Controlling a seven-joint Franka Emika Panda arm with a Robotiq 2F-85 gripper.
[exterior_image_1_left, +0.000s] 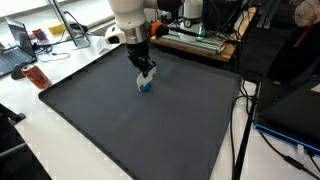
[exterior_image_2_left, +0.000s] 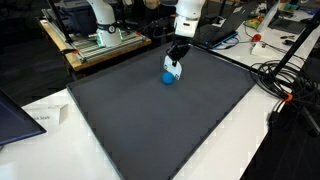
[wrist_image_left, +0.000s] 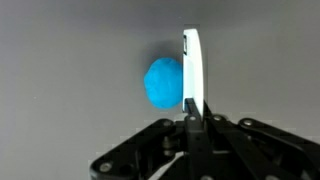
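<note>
A blue round object rests on the dark board. Right beside it in the wrist view is a white flat piece seen edge-on, with my black gripper shut on its near end. In exterior view 2 the white piece hangs down from the gripper, just behind the blue object. From exterior view 1, the white piece partly covers the blue object. Whether the two touch is hard to tell.
The dark board is bare around them. An orange can and a laptop stand off its left side in exterior view 1. Cables lie beyond the board's edge in exterior view 2.
</note>
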